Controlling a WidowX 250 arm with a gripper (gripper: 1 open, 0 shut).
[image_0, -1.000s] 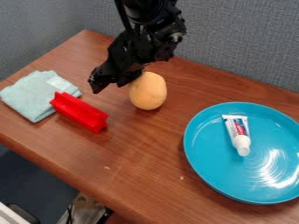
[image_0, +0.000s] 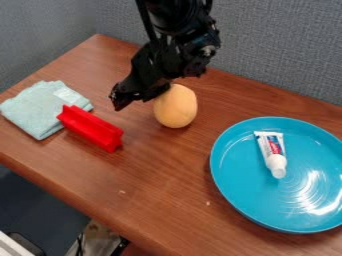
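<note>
My black gripper (image_0: 139, 92) hangs over the back middle of the wooden table, open, its tip just left of and above a tan, egg-shaped object (image_0: 175, 108) that stands on the table; whether they touch I cannot tell. A red plastic object (image_0: 91, 128) lies at the left beside a folded light-blue cloth (image_0: 32, 105). On the right, a white tube (image_0: 271, 151) lies on a blue plate (image_0: 234, 190).
The wooden table (image_0: 160, 200) is clear in the front middle. Grey panels (image_0: 281, 40) stand behind it along the back and left edges. The table's front left edge drops to a dark floor.
My gripper and arm have shifted very slightly. The other objects on the table have not visibly moved, but the tan egg-shaped one has shifted slightly right.
</note>
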